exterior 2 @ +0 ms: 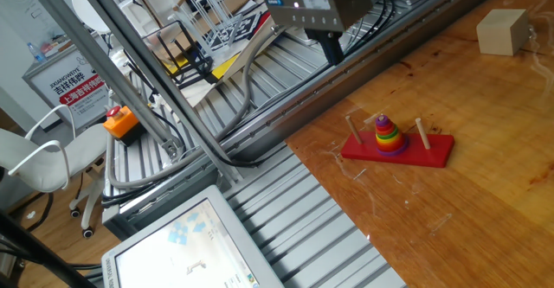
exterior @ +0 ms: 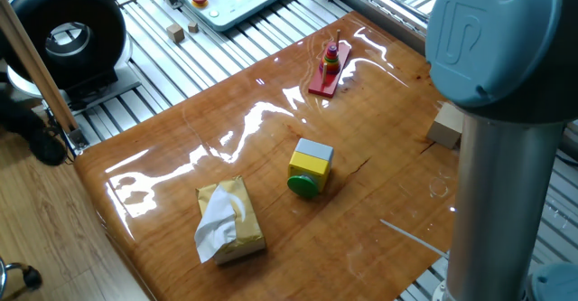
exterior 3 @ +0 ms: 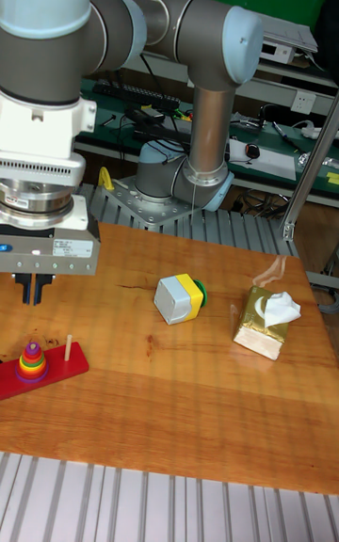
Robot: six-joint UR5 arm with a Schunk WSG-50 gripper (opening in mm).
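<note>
My gripper hangs from the arm at the left of the third exterior view, fingers down, above the table and behind the red peg board. Its two dark fingers stand close together and nothing shows between them; whether they are fully shut is unclear. In the second exterior view the gripper is beyond the board, clear of it. The board's middle peg carries a stack of coloured rings, purple, red, orange and yellow among them. Both outer pegs are bare. The arm hides the gripper in the first exterior view.
Mid-table lies a grey and yellow block with a green round end. A gold tissue pack is near it. The plain wooden block sits by the table's edge. Bare tabletop separates these things.
</note>
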